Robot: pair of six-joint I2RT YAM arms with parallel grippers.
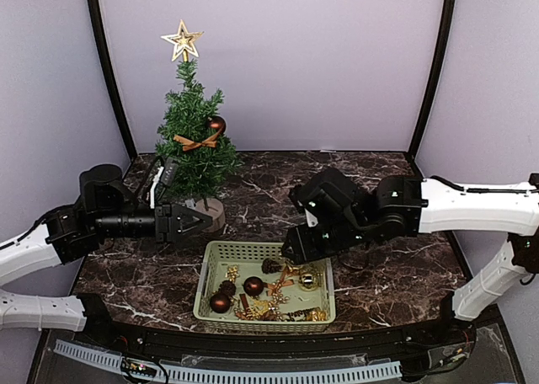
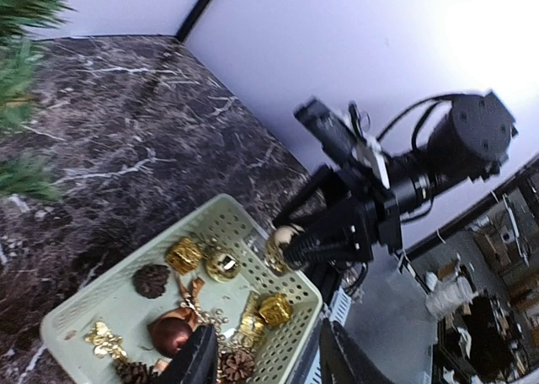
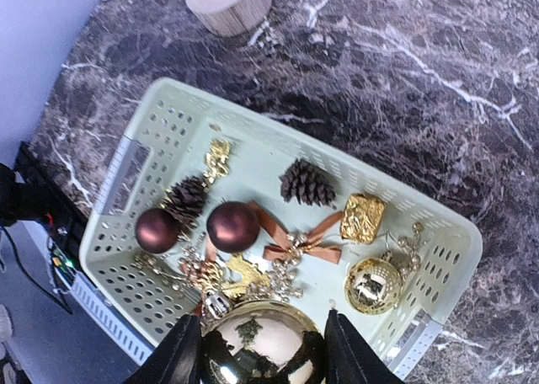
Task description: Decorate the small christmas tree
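Note:
The small tree (image 1: 194, 114) stands at back left with a gold star (image 1: 182, 40), a brown bauble (image 1: 216, 125) and a bow (image 1: 195, 141). My right gripper is shut on a shiny gold bauble (image 3: 261, 338), raised over the tray (image 3: 379, 182) of ornaments: brown baubles (image 3: 233, 226), pinecones (image 3: 306, 182), another gold bauble (image 3: 373, 285), a gold gift box (image 3: 363, 218) and ribbons. My left gripper (image 1: 189, 222) hangs left of the tray in front of the tree; its fingers in the left wrist view are apart, with nothing seen between them.
The tree's wooden base (image 1: 210, 214) stands behind the tray. The dark marble top (image 1: 337, 165) is clear behind and to the right. Pale walls enclose the sides and back.

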